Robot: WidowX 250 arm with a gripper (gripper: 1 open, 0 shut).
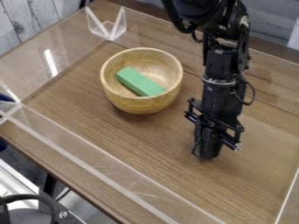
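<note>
My black gripper (205, 145) hangs low over the wooden table at centre right, its fingertips at or just above the surface, shut, with nothing visible between them. Left of it and a little behind sits a wooden bowl (121, 102) holding a green block (142, 82).
A clear plastic container (107, 26) stands at the back left. The table (140, 166) is bare in front of the bowl and around the gripper. Dark cables (30, 210) show at the bottom left corner, beyond the table edge.
</note>
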